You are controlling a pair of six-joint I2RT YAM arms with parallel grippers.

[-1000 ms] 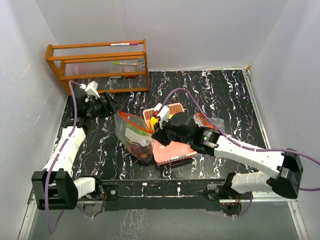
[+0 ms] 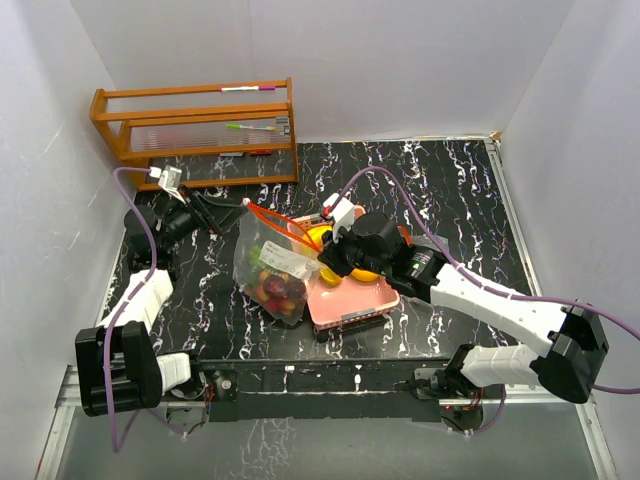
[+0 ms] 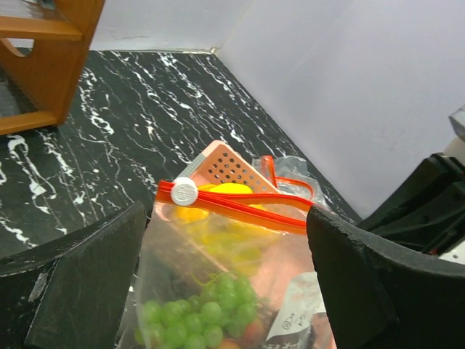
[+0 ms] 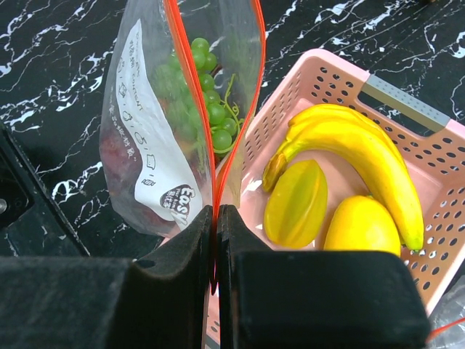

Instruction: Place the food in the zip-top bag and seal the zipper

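The clear zip bag with orange zipper strips and white label holds grapes and red fruit. My right gripper is shut on the bag's zipper edge, and the bag hangs beside the pink basket. My left gripper is open at the zipper's other end; in the left wrist view the round slider shows between its fingers. The basket holds bananas, a yellow starfruit and a mango.
A wooden rack stands at the back left. Another bag with an orange zipper lies right of the basket, partly behind my right arm. Dark marble table is clear behind the basket.
Since one second ago my right gripper has moved toward the back right with the bag's edge. My left gripper, open, has shifted slightly from where it was about a second ago.
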